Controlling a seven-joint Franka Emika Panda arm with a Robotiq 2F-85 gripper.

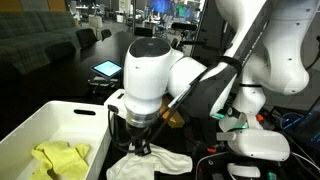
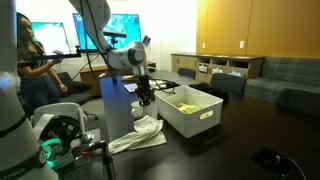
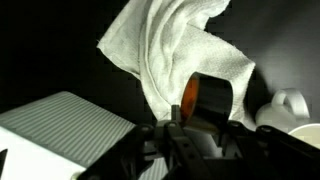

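A dark, roll-like object (image 3: pixel 212 95) with an orange-brown inner side sits between the fingers of my gripper, which is shut on it. Below it in the wrist view lies a crumpled white cloth (image 3: pixel 185 50) on the black table. In exterior view 1 the gripper (image 1: pixel 138 138) hangs above the edge of that cloth (image 1: pixel 150 163), close to the white bin (image 1: pixel 75 107). Inside the bin is a yellow cloth (image 1: pixel 62 158).
A white mug (image 3: pixel 290 108) stands right beside the white cloth in the wrist view. The bin's ridged wall (image 3: pixel 62 130) rises at lower left there. In exterior view 2 the table (image 2: pixel 210 150) on the near right has a small black object with a cable on it.
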